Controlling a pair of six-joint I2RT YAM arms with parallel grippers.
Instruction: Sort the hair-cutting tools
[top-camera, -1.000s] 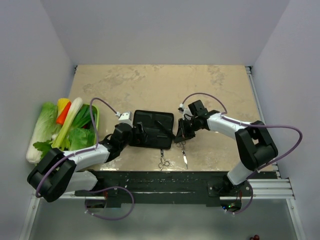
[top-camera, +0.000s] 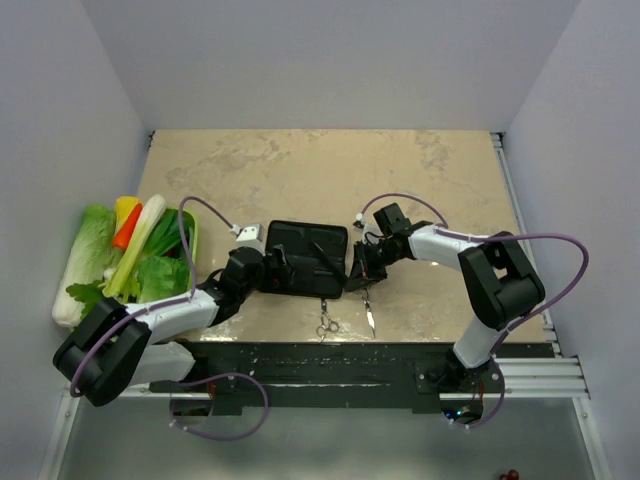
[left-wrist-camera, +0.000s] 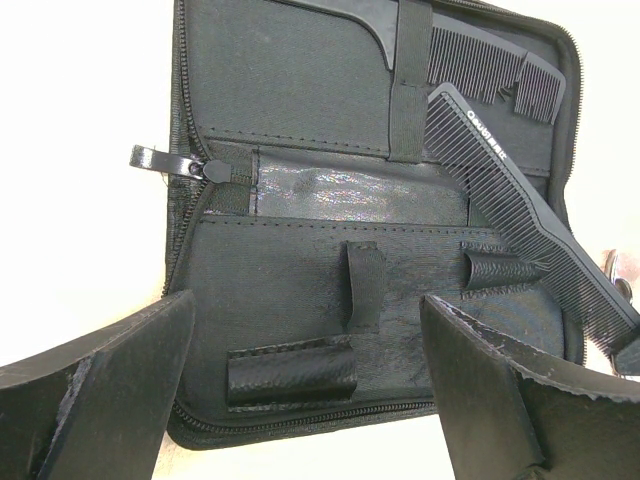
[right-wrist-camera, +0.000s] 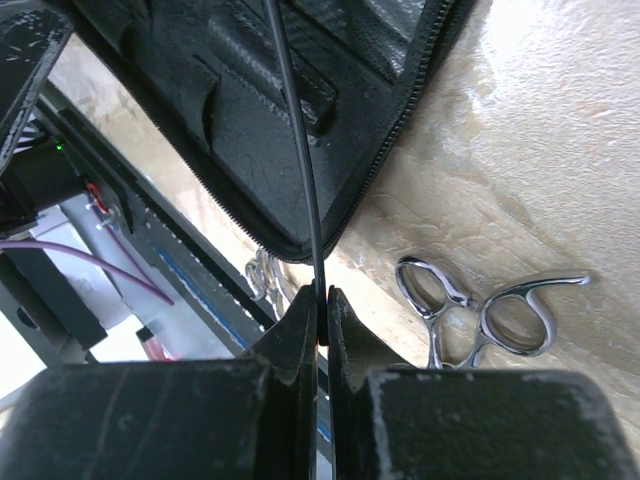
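A black zip case (top-camera: 300, 284) lies open on the table, with another comb (left-wrist-camera: 475, 55) tucked under its strap (left-wrist-camera: 411, 75). Over the case's right part slants a black comb, one end held in my right gripper, which is shut on it; in the right wrist view this comb (right-wrist-camera: 298, 130) appears edge-on. My left gripper stands open above the case's lower-left part, nothing between its fingers. One pair of scissors (top-camera: 328, 322) lies just below the case. Another slim scissors-like tool (top-camera: 369, 312) lies to its right, handle rings (right-wrist-camera: 480, 315) showing under my right gripper.
A green basket (top-camera: 194, 235) of vegetables stands at the left. Behind the case and to its right the beige tabletop (top-camera: 300, 170) is clear. The table's dark front edge (top-camera: 310, 357) runs close below the scissors.
My right gripper has shifted slightly to the left and down with the comb, its arm bending a little. The left arm and the case look unchanged.
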